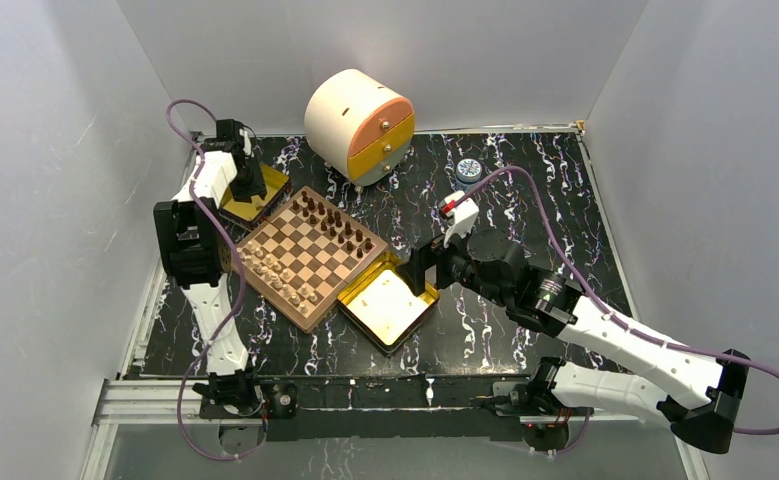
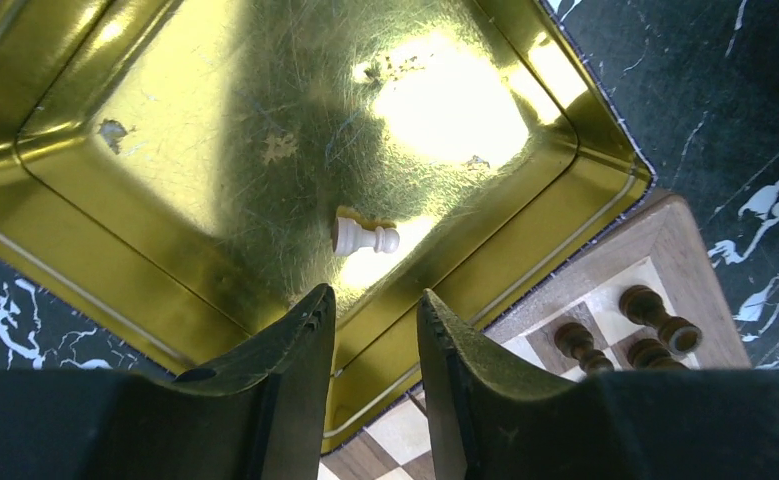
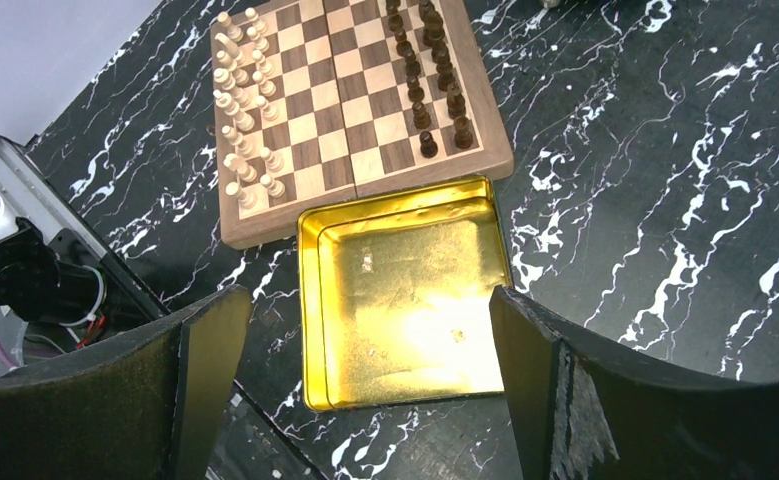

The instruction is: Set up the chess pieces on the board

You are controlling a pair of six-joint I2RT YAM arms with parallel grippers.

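One white pawn (image 2: pixel 363 237) lies on its side on the floor of the far gold tray (image 2: pixel 275 190). Above that tray hangs my left gripper, partly open, its fingers apart with nothing between them; the pawn shows just beyond the tips. The chessboard (image 1: pixel 306 252) sits beside the tray, with dark pieces (image 3: pixel 428 145) standing in rows along one side and white pieces (image 3: pixel 271 186) along the opposite side. My right gripper is open and empty, raised over the near gold tray (image 3: pixel 310 310), which holds no pieces.
A rounded drawer box (image 1: pixel 350 120) stands at the back behind the board. A small round jar (image 1: pixel 468 171) is at the back right. The right part of the marble table (image 1: pixel 555 220) is otherwise clear.
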